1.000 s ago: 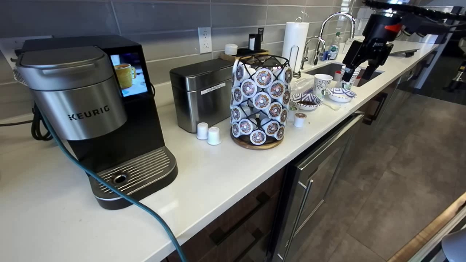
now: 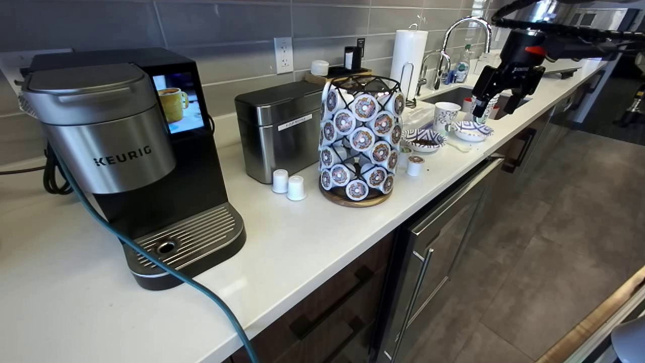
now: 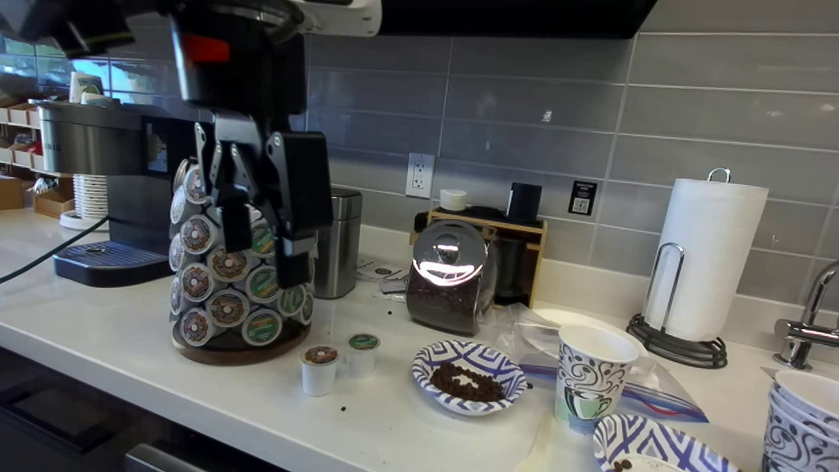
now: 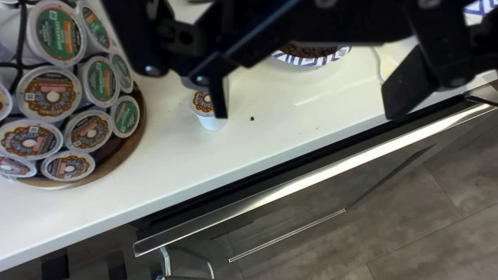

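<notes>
My black gripper [image 2: 497,108] is open above the far part of the counter, with nothing between its fingers. In the wrist view its two fingers [image 4: 218,97] stand wide apart, and the left one partly covers a coffee pod [image 4: 203,103] on the counter. Exterior view 2 shows this pod [image 3: 319,371] upright, label up, with a green-labelled pod [image 3: 362,355] just behind it. A round rack [image 2: 355,198] full of pods stands nearby. Coffee grounds or beans lie in a patterned paper bowl [image 3: 432,351]; a patterned cup [image 3: 591,385] is to its right.
The Keurig machine [image 2: 115,145] occupies the near counter, with a teal cable [image 2: 202,287] crossing in front. Two white pods [image 2: 287,185] lie by a steel bin [image 2: 275,142]. A paper towel roll [image 3: 708,259] stands near the sink. Clear counter runs in front of the machine.
My gripper and arm have shifted slightly and tilted above the far counter, and the fingers are still wide open. The objects on the counter have not moved.
</notes>
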